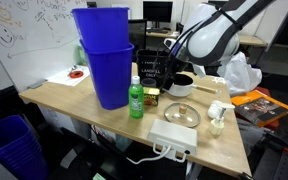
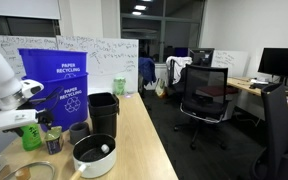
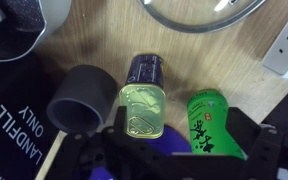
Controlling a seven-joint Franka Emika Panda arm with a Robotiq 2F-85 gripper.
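Observation:
My gripper hangs open over the table, its dark fingers apart at the bottom of the wrist view. Between and just beyond them stands a small can (image 3: 144,108) with a dark blue label and a pale green top; I cannot tell whether anything touches it. The green bottle (image 3: 212,122) is close to the right finger. On the left is a dark grey cup (image 3: 82,98). In exterior view 1 the arm's dark end reaches down near the can (image 1: 151,97), with the bottle (image 1: 136,98) in front.
Close by are a white pot (image 2: 94,155) with a dark inside, a glass lid (image 1: 182,115) and a white appliance (image 1: 172,137). Tall blue bins (image 1: 110,72) and a black landfill bin (image 2: 104,115) crowd the bottle and cup. Bare tabletop (image 2: 144,140) lies beyond the pot.

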